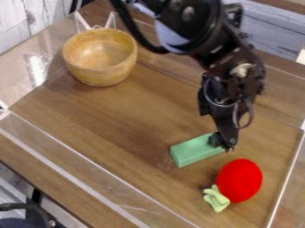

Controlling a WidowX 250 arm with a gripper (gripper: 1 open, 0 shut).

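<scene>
My black gripper (pixel 217 134) points down at the right middle of the table, its tip at the right end of a flat green block (pixel 191 151). The fingers are dark and overlap in this view, so their spread is hard to make out. Below and to the right lie a red rounded object (pixel 240 180) and a small pale green piece (pixel 216 199) beside it.
A wooden bowl (pixel 99 61) stands at the upper left of the wooden table (pixel 107 134). The middle and lower left of the tabletop are clear. A white slatted wall shows behind.
</scene>
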